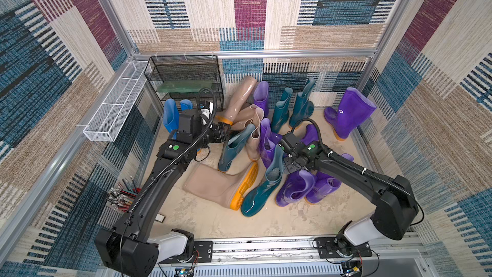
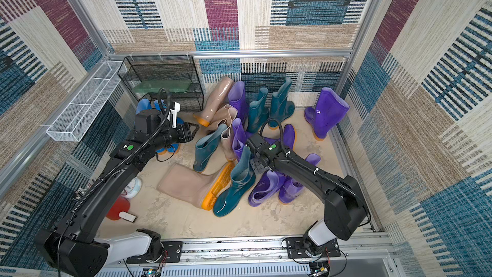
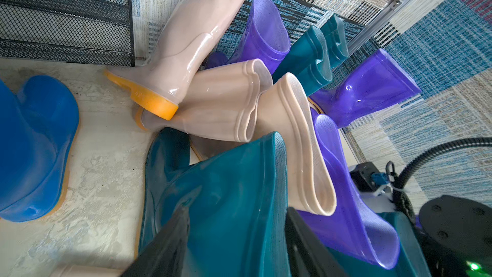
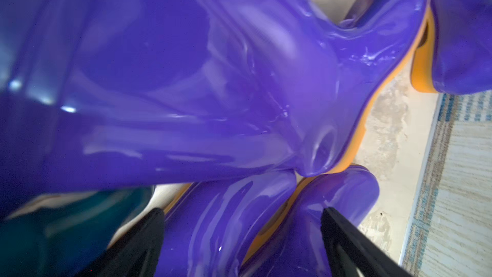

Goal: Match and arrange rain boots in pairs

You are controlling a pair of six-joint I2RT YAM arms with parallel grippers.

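Note:
In the left wrist view my left gripper stands open over a teal boot (image 3: 215, 200), whose shaft passes beneath and between the finger ends; contact cannot be told. My right gripper is open too, its fingers spread above two purple boots (image 4: 220, 220). A lying purple boot (image 4: 205, 87) fills much of the right wrist view. Another teal boot (image 1: 262, 195) and the two purple boots (image 1: 294, 189) are near the front. Beige boots (image 1: 238, 100) crowd the back centre, and a beige boot (image 1: 212, 184) lies on its side in front. Two teal boots (image 1: 282, 112) stand behind.
Blue boots (image 1: 171, 118) stand at the left by a black mesh rack (image 1: 184, 74). A purple boot (image 1: 351, 112) is by the right wall. Bare table (image 1: 307, 223) shows along the front; the middle is crowded.

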